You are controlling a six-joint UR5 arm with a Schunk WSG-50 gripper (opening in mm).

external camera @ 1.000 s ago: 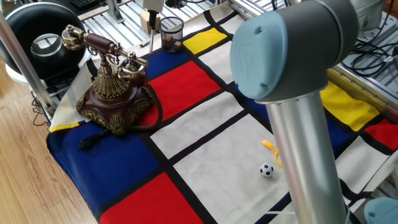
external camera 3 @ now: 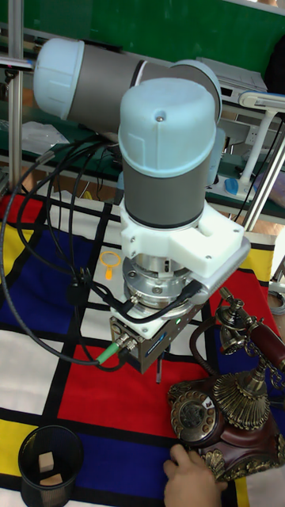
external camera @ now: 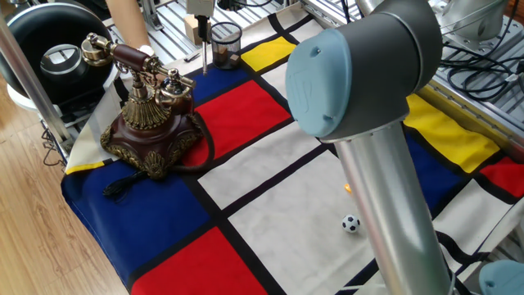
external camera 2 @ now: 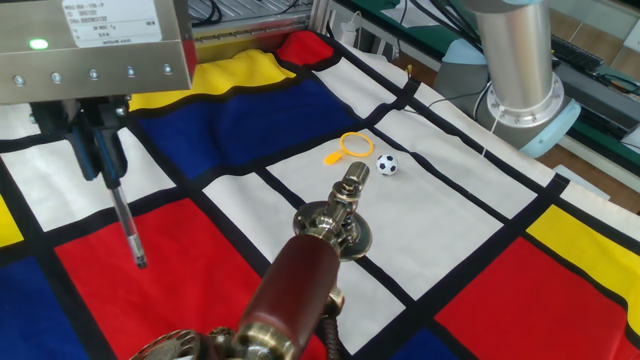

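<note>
An old-style brown and brass telephone (external camera: 153, 131) stands on the patterned cloth, its handset (external camera 2: 290, 300) on top. A person's hand (external camera 3: 191, 480) is at the telephone's base. My gripper (external camera 2: 138, 265) hangs over the cloth beside the telephone, a slim metal tip pointing down below its black fingers (external camera 2: 105, 150). No object shows at that tip, but whether the fingers are apart is unclear. In exterior view 3 the arm hides most of the gripper. A small football (external camera 2: 387, 165) and a yellow magnifying glass (external camera 2: 356, 146) lie together on a white patch.
A black mesh cup (external camera 3: 51, 465) holds wooden blocks (external camera 3: 47, 462). Another wooden block (external camera: 196, 29) stands behind the gripper in exterior view 1. The cloth's red patch (external camera: 241, 119) between telephone and football is bare. Black cables (external camera 3: 63, 359) loop around the arm.
The arm has shifted left in exterior view 1 and now covers most of the magnifying glass. The gripper tip has moved slightly right and down. A person's arm has come in behind the telephone.
</note>
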